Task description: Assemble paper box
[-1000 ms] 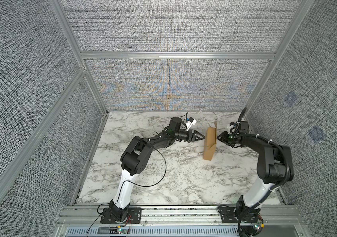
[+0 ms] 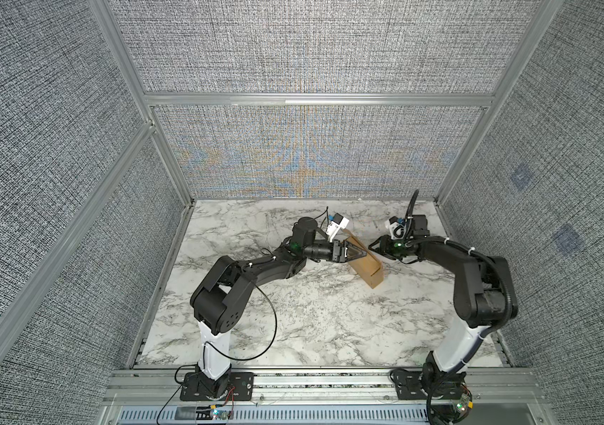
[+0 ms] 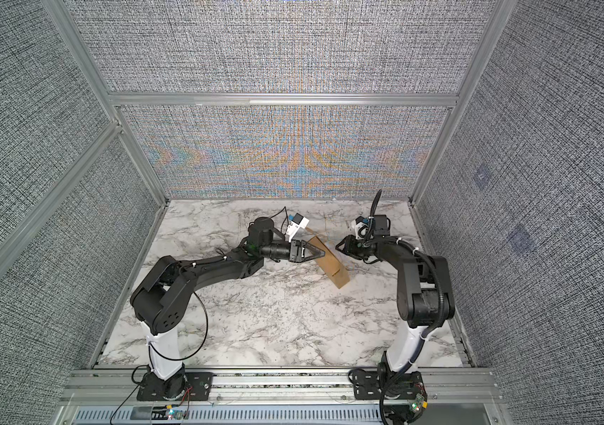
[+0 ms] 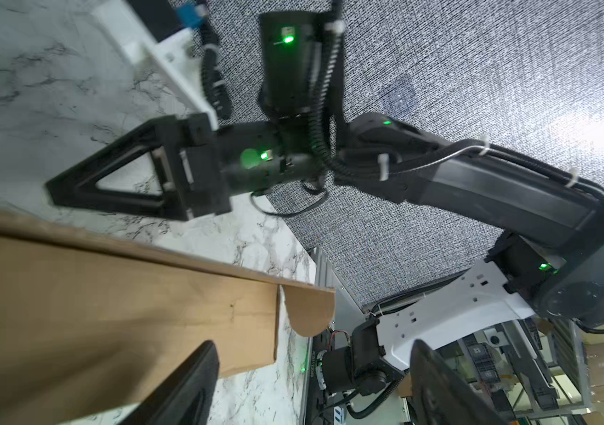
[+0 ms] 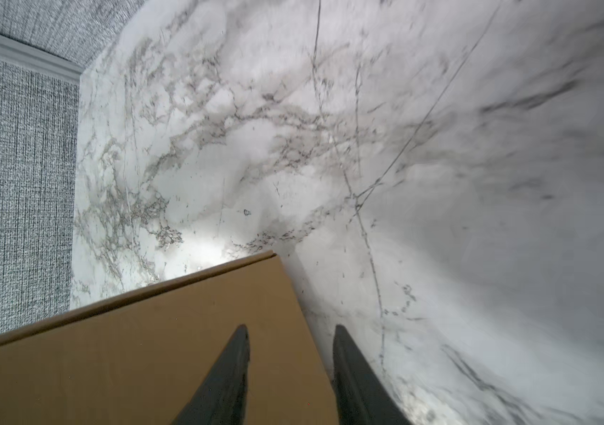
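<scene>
A brown cardboard box point(image 2: 371, 272) lies slanted at the middle-right of the table, long side running from back to near right. My left gripper point(image 2: 360, 253) hangs over its upper part; in the left wrist view its fingers are apart, with the cardboard wall point(image 4: 117, 318) and a small flap point(image 4: 309, 308) beyond them. My right gripper point(image 3: 340, 244) is beside the box's back part on the right. In the right wrist view a cardboard panel point(image 5: 139, 354) lies at its fingers; whether it is gripped is unclear.
The marble table point(image 2: 302, 318) is clear at front and left. Mesh walls surround it on the sides and back.
The box has turned from nearly lengthwise to slanted, its back end toward the left. My left gripper has shifted slightly, and my right arm has moved leftward from a second ago.
</scene>
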